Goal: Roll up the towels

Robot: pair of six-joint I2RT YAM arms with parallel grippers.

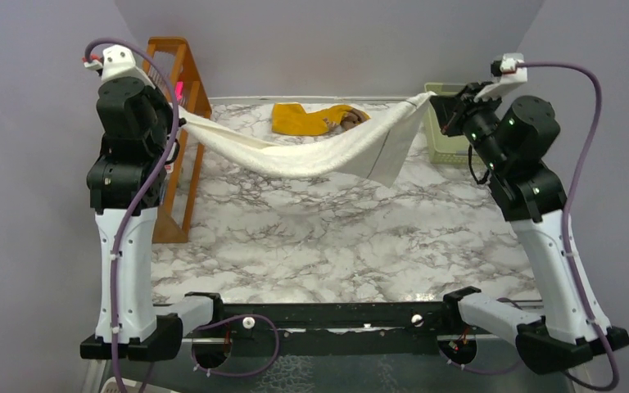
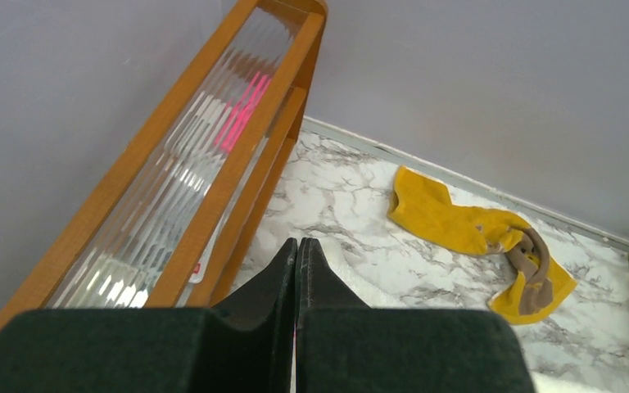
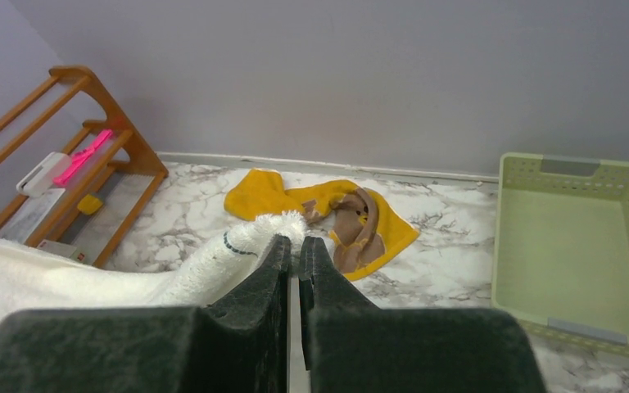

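A white towel [image 1: 303,157] hangs in the air between my two arms, sagging in the middle, with a corner flap drooping at its right. At its left end my left gripper [image 1: 180,121] is shut on it; the left wrist view shows the fingertips [image 2: 288,250] closed, with white cloth just behind them. My right gripper [image 1: 434,100] is shut on the towel's other end, and in the right wrist view the cloth bunches at the fingertips [image 3: 281,247]. Beyond lies a crumpled yellow and brown towel [image 1: 301,121] on the marble table, partly behind the white one.
A wooden rack [image 1: 182,192] stands at the left, close to my left arm. Back right is a light green basket [image 3: 577,246], empty in the right wrist view. The marble table [image 1: 328,246] is bare at its middle and front.
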